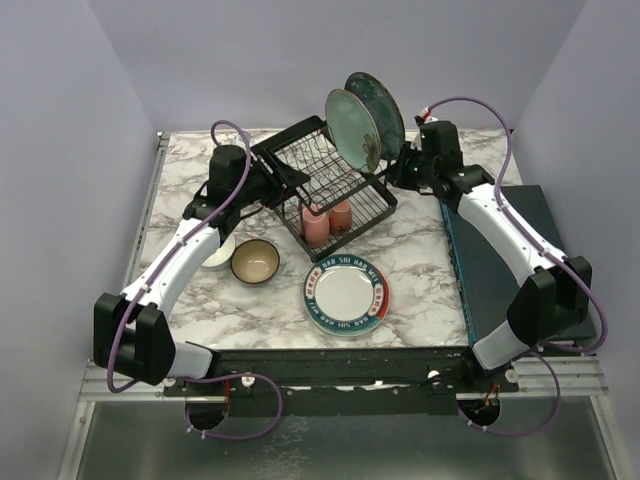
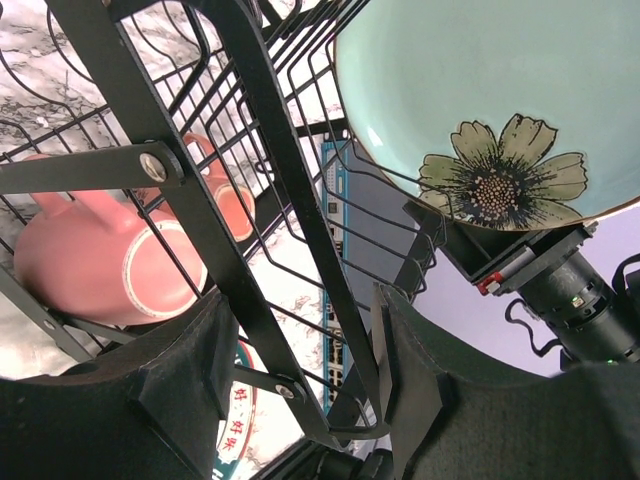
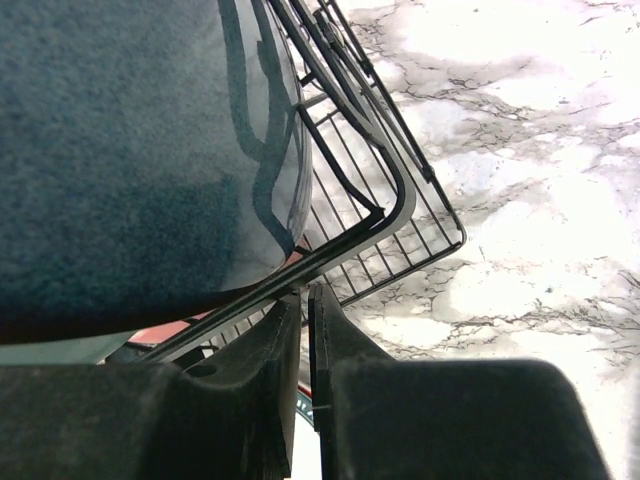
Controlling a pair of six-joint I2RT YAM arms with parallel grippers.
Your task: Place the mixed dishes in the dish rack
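Observation:
The black wire dish rack (image 1: 377, 213) stands at the back middle of the table. Two large plates lean upright at its right: a pale green plate (image 1: 350, 128) with a flower (image 2: 495, 180) and a darker speckled plate (image 1: 378, 108). Below them in the rack sit two pink cups, a larger one (image 1: 315, 228) and a smaller one (image 1: 340, 216). My left gripper is shut on the rack's flat frame bars. At the rack's right corner, beside the dark plate, my right gripper shows a narrow gap with nothing visible between its fingertips.
A brown bowl (image 1: 255, 261) and a partly covered white bowl (image 1: 220, 251) are on the left. At the front middle lies a plate (image 1: 343, 296) with a lettered rim, over a red-edged one (image 1: 384, 297). A dark board (image 1: 515, 250) covers the right side.

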